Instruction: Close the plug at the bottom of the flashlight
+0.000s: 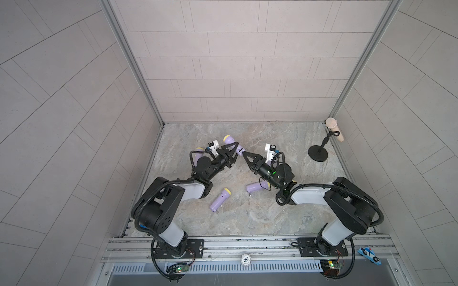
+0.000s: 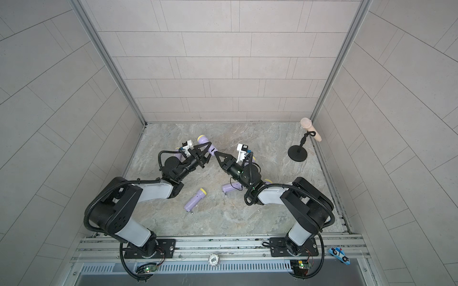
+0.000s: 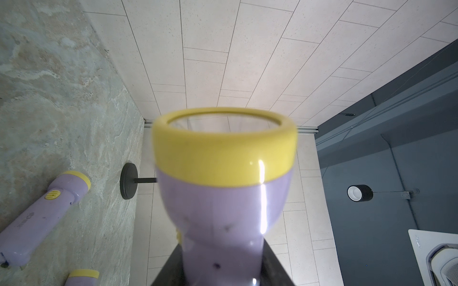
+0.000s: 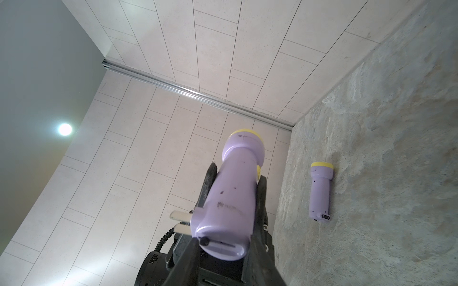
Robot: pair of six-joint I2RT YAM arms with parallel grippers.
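Observation:
A lilac flashlight with a yellow head (image 1: 230, 140) (image 3: 224, 200) is held aloft in my left gripper (image 1: 232, 150), which is shut on its body. In the right wrist view the flashlight (image 4: 229, 190) shows its bottom end, with a dark slot and a pale two-pronged plug (image 4: 180, 220) standing out at the side. My right gripper (image 1: 245, 157) is at that bottom end, its fingers blurred either side of it, part open; whether they touch it is unclear.
Several other lilac flashlights (image 1: 220, 200) (image 2: 231, 187) lie on the marble table, near and beneath the arms. A black stand (image 1: 318, 152) with a cream object (image 1: 336, 128) stands at the right back. The back middle is fairly clear.

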